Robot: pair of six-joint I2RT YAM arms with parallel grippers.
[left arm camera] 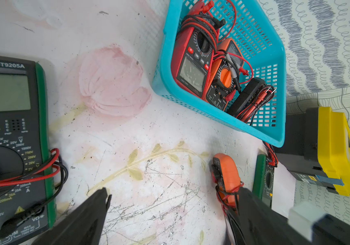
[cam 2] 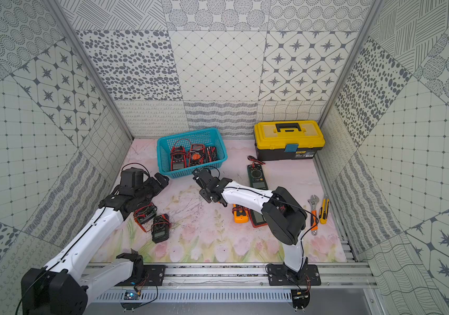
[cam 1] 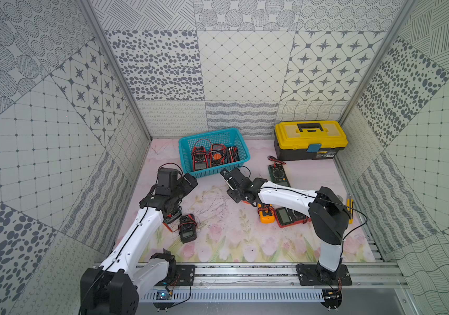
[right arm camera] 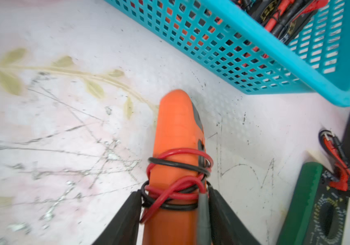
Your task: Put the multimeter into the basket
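An orange multimeter (right arm camera: 177, 118), wrapped in red and black leads (right arm camera: 179, 179), stands on its narrow side between the fingers of my right gripper. Those fingers lie close along both its sides; whether both press on it cannot be told. In the top left view this gripper is low over the mid-table, just in front of the blue basket (cam 1: 187, 170). My left gripper is open and empty, left of the right one. Inside the basket lie a red multimeter (left arm camera: 191, 73), an orange-dial multimeter (left arm camera: 218, 91) and a dark bundle with leads (left arm camera: 250, 100).
Below the left arm lie a DT9205A multimeter (left arm camera: 5, 85) and another dark meter (cam 1: 187, 231). On the right are a green meter (cam 1: 278, 174), a yellow one (cam 1: 266, 213), a red-edged one (cam 1: 290, 216) and a yellow toolbox (cam 1: 311, 139). Mid-table is clear.
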